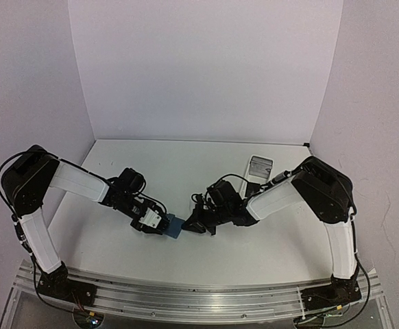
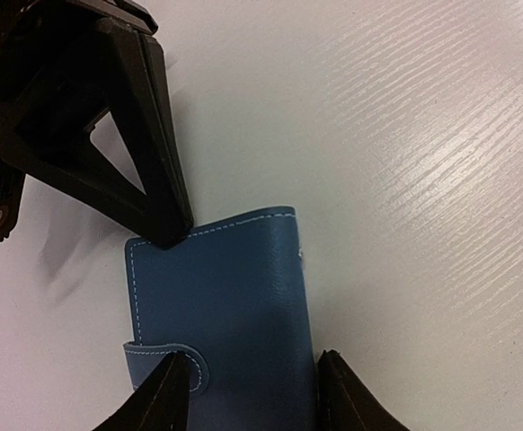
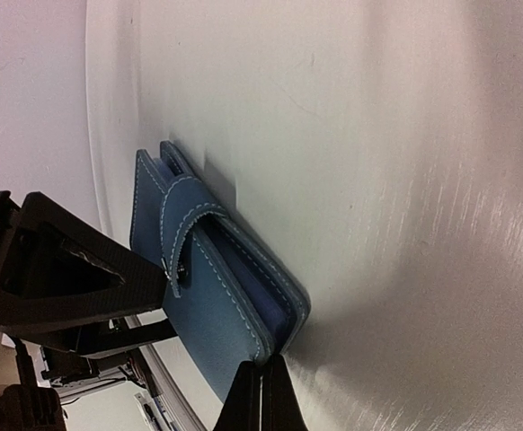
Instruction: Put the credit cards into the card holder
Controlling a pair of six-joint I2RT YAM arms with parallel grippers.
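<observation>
The blue card holder point(image 1: 174, 227) lies on the table between the two arms. A strap with a snap point(image 3: 182, 224) crosses its edge in the right wrist view, its covers slightly parted. In the left wrist view, my left gripper is part open over the holder, one finger on the strap side and the other by the spine edge. My right gripper is shut, its tips touching or very close to the holder's corner. Nothing shows between its fingers. I cannot make out any credit card.
Behind the right arm stands a white tray point(image 1: 260, 166) with a grey top, partly covered by that arm. The back left and the front of the white table point(image 1: 158, 264) are bare.
</observation>
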